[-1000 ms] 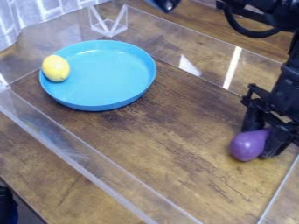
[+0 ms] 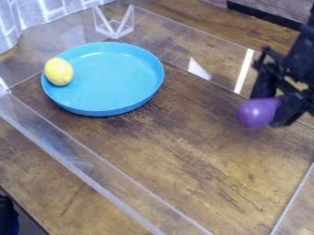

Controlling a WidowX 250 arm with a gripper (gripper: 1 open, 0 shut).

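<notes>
At the right, my black gripper [image 2: 273, 99] is shut on a purple object [image 2: 256, 113], blurred in motion and apparently raised off the wooden table. A blue plate [image 2: 117, 83] lies at the upper left, with a yellow egg-shaped object [image 2: 58, 72] on its left side. The gap between gripper and plate is bare wood.
Clear plastic walls [image 2: 83, 168] border the work area. A small clear plastic piece [image 2: 113, 25] stands behind the plate. The middle and lower part of the wooden table [image 2: 160, 165] is clear.
My gripper and the purple object have moved up from low on the right, and the picture of them is now blurred. The plate and yellow object have not moved.
</notes>
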